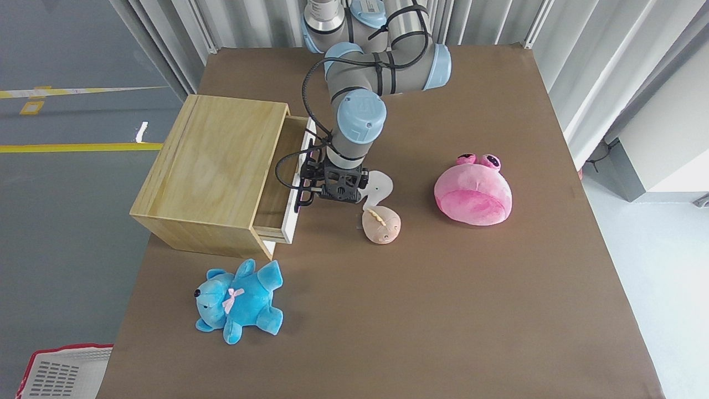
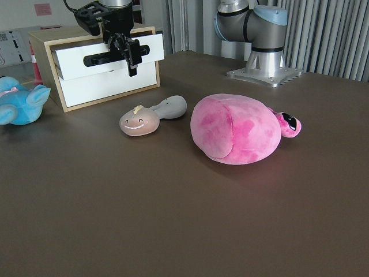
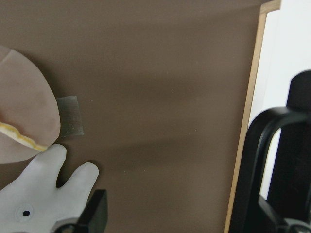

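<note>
A wooden two-drawer box (image 1: 199, 166) stands at the left of the table, its upper drawer (image 1: 271, 203) pulled partly out. My gripper (image 1: 307, 189) is at that drawer's white front (image 2: 75, 60), by the black handle (image 2: 98, 59). Its fingers overlap the handle in the left view; whether they are shut on it I cannot tell. In the wrist view the drawer front and black handle fill the right side.
A grey-white flat plush (image 1: 377, 186) and a beige round plush (image 1: 382, 229) lie right of the drawer. A pink plush (image 1: 472, 196) sits farther right, a blue bear (image 1: 242, 302) in front of the box. The table's front right is clear.
</note>
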